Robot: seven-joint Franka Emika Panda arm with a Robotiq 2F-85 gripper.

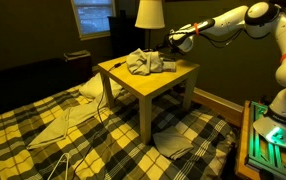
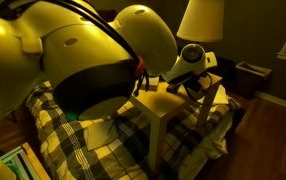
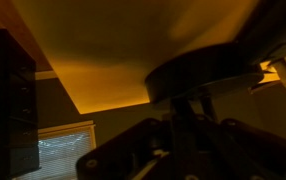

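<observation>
My gripper (image 1: 167, 46) hangs at the far side of the wooden table (image 1: 146, 85), close to the lamp (image 1: 150, 14). In the wrist view my dark fingers reach up close together against a black rounded thing, perhaps the lamp's base (image 3: 201, 74); whether they touch it cannot be told. They look shut, with nothing visible between them. A crumpled pale cloth (image 1: 145, 62) lies on the tabletop, left of a small grey item (image 1: 169, 66). From the second exterior view, the gripper end (image 2: 195, 85) is over the table below the lampshade (image 2: 200, 20), partly hidden.
A plaid bed or blanket (image 1: 43, 130) fills the space left of and beneath the table. Pale cloths (image 1: 171, 143) lie on it, and a thin cable (image 1: 101, 100) hangs by the table's left. The robot's base (image 1: 280, 130) stands at the right.
</observation>
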